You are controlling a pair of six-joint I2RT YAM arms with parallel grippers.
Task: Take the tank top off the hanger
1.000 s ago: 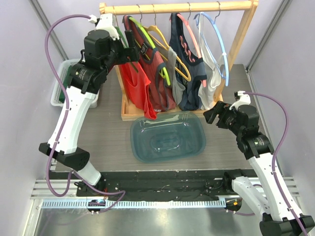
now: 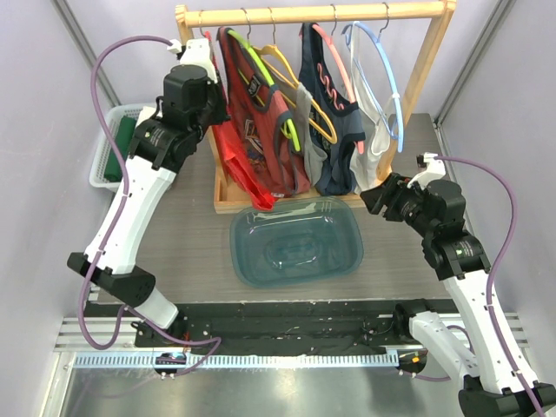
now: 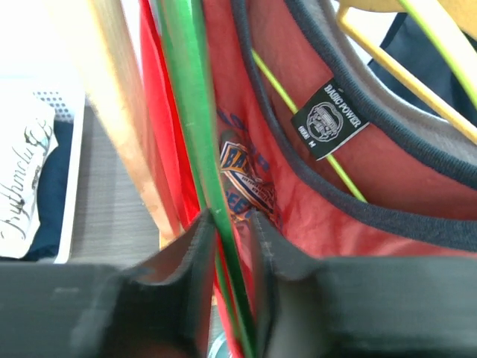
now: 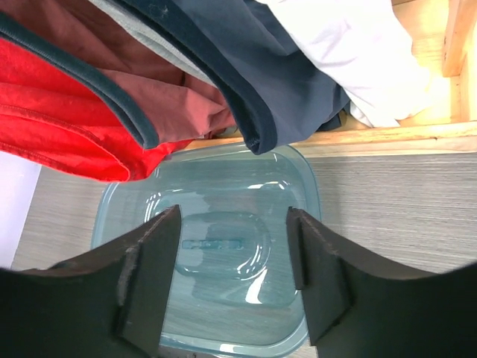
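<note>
A bright red tank top (image 2: 234,165) hangs at the left end of the rack, on a dark green hanger (image 3: 195,97). My left gripper is at the upper part of this garment, its fingers close on either side of the green hanger. Whether they press on it I cannot tell. In the top view the left arm hides the hanger. My right gripper stands partly open over the right side of the clear bin (image 4: 216,335), nothing between its fingers.
A darker red tank top (image 2: 261,130) on a lime hanger hangs close beside the bright red one. Grey, navy (image 2: 337,148) and white tops follow to the right under the wooden bar (image 2: 313,12). A white basket (image 2: 102,165) with folded clothes stands at left.
My left gripper has shifted right to the green hanger, and its fingers have narrowed around it. The red top now hangs turned more edge-on. My right gripper has barely moved.
</note>
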